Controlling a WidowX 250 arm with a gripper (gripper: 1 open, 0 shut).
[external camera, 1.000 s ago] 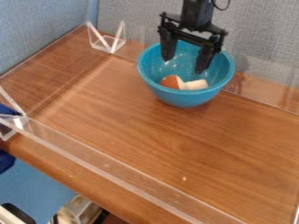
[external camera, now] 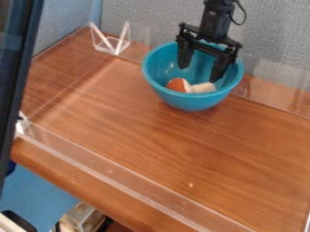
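A black gripper [external camera: 202, 56] reaches down from the top into a teal bowl [external camera: 173, 96] near the back of the wooden table, its two fingers apart over the bowl's interior. In the bowl lie an orange-red object [external camera: 179, 85] and a pale cylindrical piece [external camera: 202, 88], both below the fingertips, with nothing seen held between the fingers.
The wooden table [external camera: 158, 163] is bare in front of the bowl, with clear plastic edging along its sides. A white wire frame [external camera: 111, 44] stands at the back left. A dark panel [external camera: 10, 72] fills the left edge of the view.
The gripper has shifted slightly and its fingers look a little closer together than before. A dark panel now covers the left edge. The bowl and its contents look unmoved.
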